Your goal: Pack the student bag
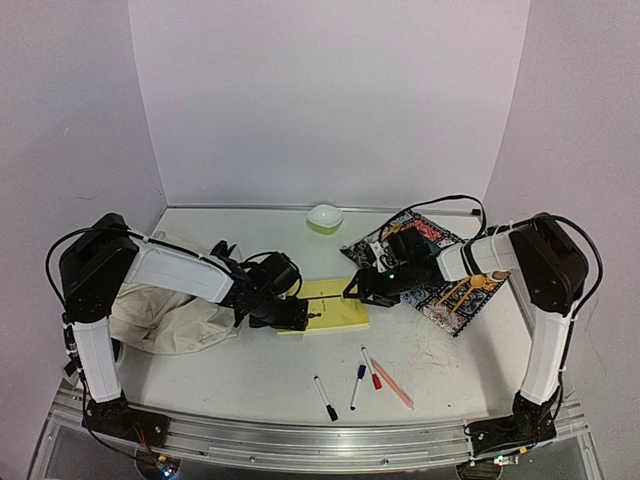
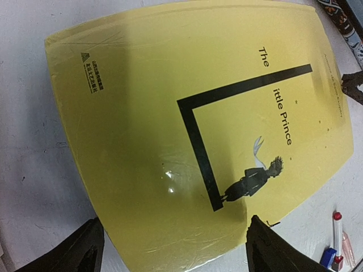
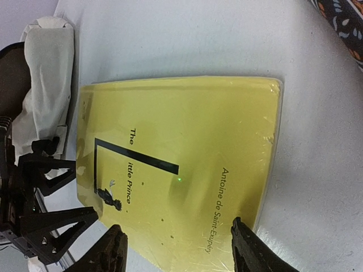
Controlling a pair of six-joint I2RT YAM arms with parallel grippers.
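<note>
A yellow book (image 1: 340, 312), titled The Little Prince, lies flat in the middle of the table. Above its left part is my left gripper (image 1: 292, 315), open; in the left wrist view its fingers (image 2: 85, 249) stand wide apart with the cover showing between them. My right gripper is open too, over the book's right end, nothing gripped. The cream cloth bag (image 1: 175, 315) slumps at the left, partly covered by the left arm. Several markers, among them a blue-capped marker (image 1: 357, 386), and a pinkish pencil pouch or strip (image 1: 392, 384) lie at the front.
A dark patterned cloth (image 1: 450, 312) with wooden utensils (image 1: 470, 286) lies under the right arm. At the back stands a green and white bowl (image 1: 324, 219). Bare table shows at the front left and front right.
</note>
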